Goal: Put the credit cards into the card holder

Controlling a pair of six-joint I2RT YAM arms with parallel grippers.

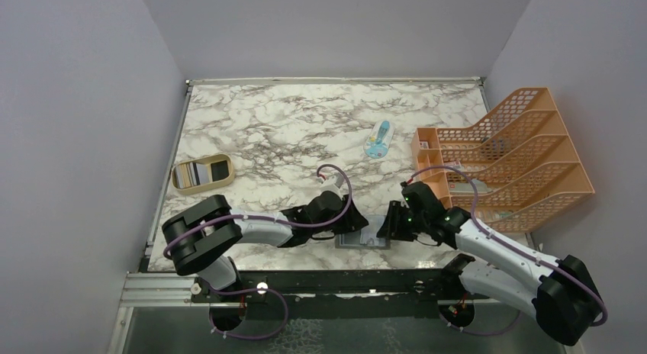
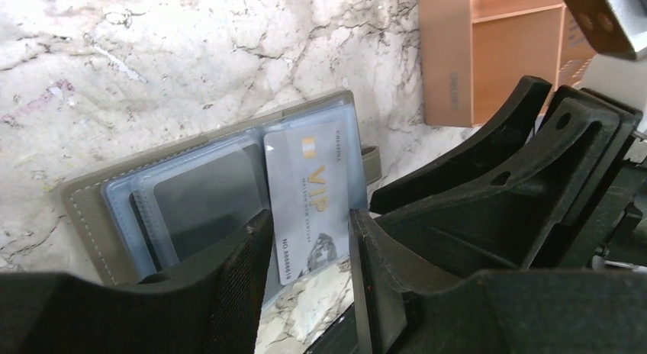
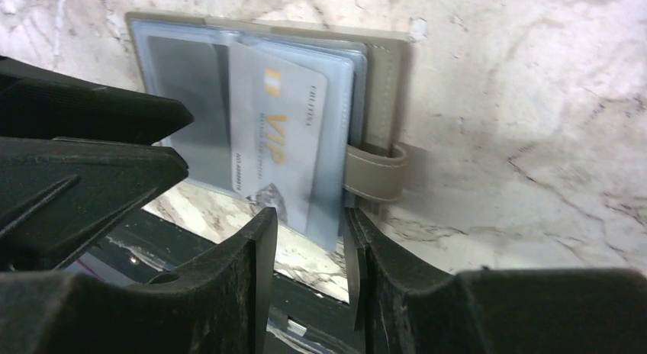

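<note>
The grey card holder (image 2: 88, 209) lies spread on the marble table, its clear sleeves upward. A silver VIP card (image 2: 309, 194) rests at its right page, mostly within the outline of a clear sleeve; how deep it is inserted I cannot tell. My left gripper is part open above the holder, its fingertips on either side of the card's lower half, and contact cannot be made out. My right gripper stands open at the holder's right side, with the free edge of the clear sleeve (image 3: 332, 178) reaching between its fingertips.
Further left, a tan basket (image 1: 221, 185) contains several cards. An orange rack (image 1: 548, 98) stands at the right, close beyond my right arm. A blue-and-white item (image 1: 378, 140) lies farther back; the table's middle is clear.
</note>
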